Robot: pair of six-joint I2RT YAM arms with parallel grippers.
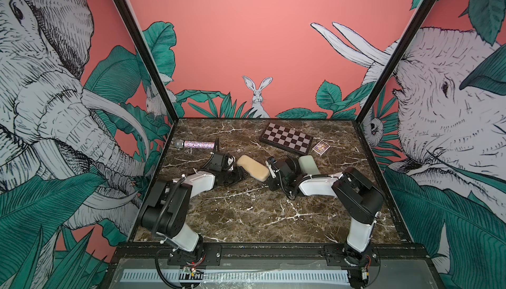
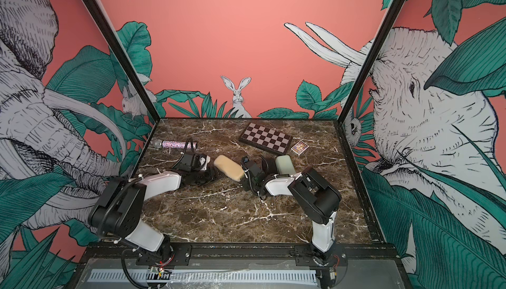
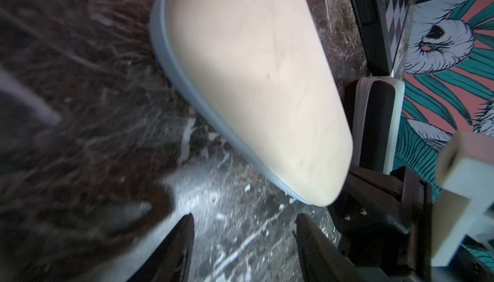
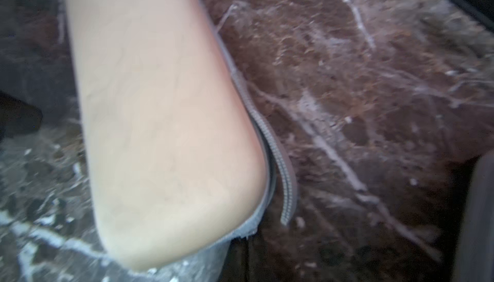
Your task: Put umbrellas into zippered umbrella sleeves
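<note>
A tan case [image 1: 253,167] with grey-blue sides lies mid-table between my grippers. In the right wrist view a loose zip strip [image 4: 280,174] curls away from the edge of the tan case [image 4: 164,127]. My left gripper is open beside the case, with only bare tabletop between its fingers. My right gripper is shut at the case's near corner; whether it pinches the edge there is unclear. Behind that arm lies an open pale green case [image 1: 309,165] with a black inside, partly hidden in the top left view. No umbrella can be made out for certain.
A glittery pink cylinder [image 1: 199,144] with a silver end lies at the back left. Behind the cases are a checkered board [image 1: 286,138] and a small card pack [image 1: 321,147]. The front half of the tabletop [image 1: 253,215] is clear.
</note>
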